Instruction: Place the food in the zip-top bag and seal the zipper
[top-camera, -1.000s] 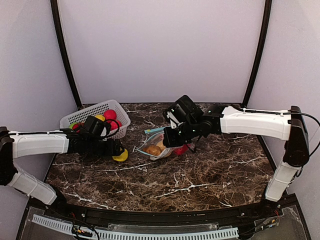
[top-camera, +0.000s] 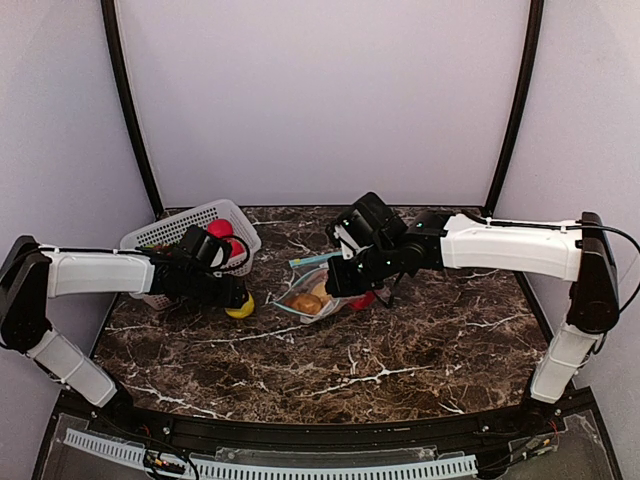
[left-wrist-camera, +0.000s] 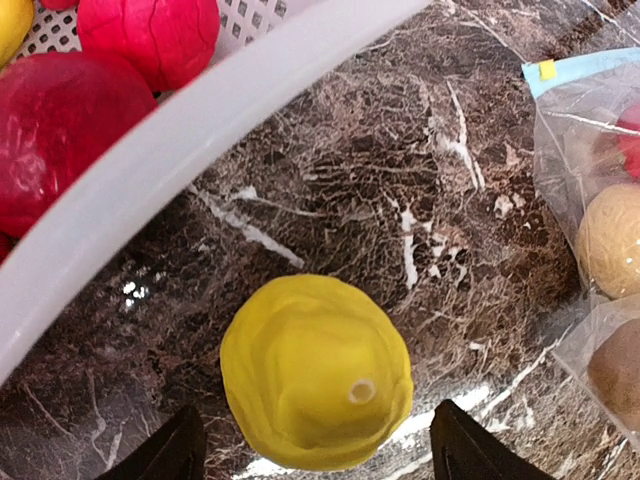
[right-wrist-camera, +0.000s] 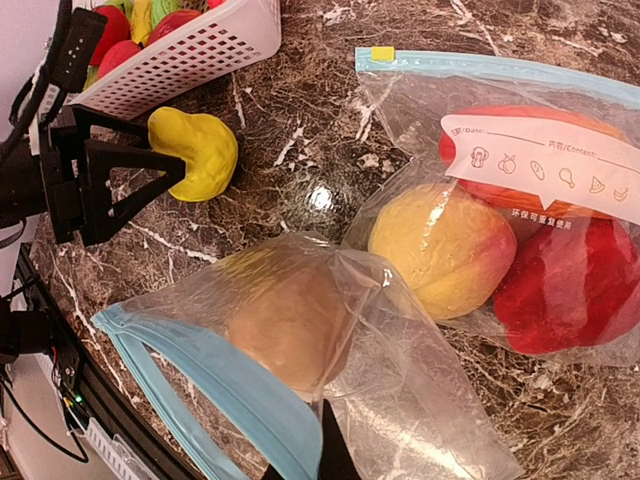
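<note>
A yellow food piece (left-wrist-camera: 318, 375) lies on the marble tabletop beside the basket. My left gripper (top-camera: 238, 297) is over it, part open, its dark fingers (left-wrist-camera: 172, 448) apart on either side in the left wrist view; no firm grip shows. The clear zip bag with a blue zipper (right-wrist-camera: 215, 385) gapes, holding a brown round food (right-wrist-camera: 295, 335). My right gripper is shut on the bag's blue-edged rim, only its fingertips showing at the bottom of the right wrist view. In the top view the right arm hides part of the bag.
Behind the open bag lies another clear bag with a yellow slider (right-wrist-camera: 382, 53), holding a peach-coloured food (right-wrist-camera: 443, 250) and red ones. The white basket (top-camera: 240, 222) with several foods stands at the back left, its rim close to the left gripper. The front of the table is clear.
The left arm has shifted slightly back and right around the yellow piece, now covering more of the basket's contents. The right arm and bag look almost still.
</note>
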